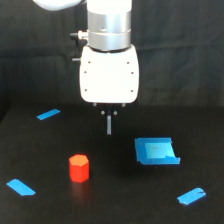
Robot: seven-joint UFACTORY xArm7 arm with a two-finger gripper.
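Observation:
A red-orange block (pixel 79 168) with a hexagonal top stands on the dark table, left of centre and nearer the camera than the arm. To the right, blue tape frames a lighter blue square (pixel 158 151) on the table. My gripper (pixel 109 123) hangs from the white hand (pixel 109 76), pointing down, behind and to the right of the block and apart from it. Only a thin grey bar shows at its tip, too small to tell how the fingers stand. No object is visible at the tip.
Blue tape strips lie at the back left (pixel 48 114), front left (pixel 20 187) and front right (pixel 191 196). A dark curtain (pixel 180 50) closes off the back. The table between block and square is clear.

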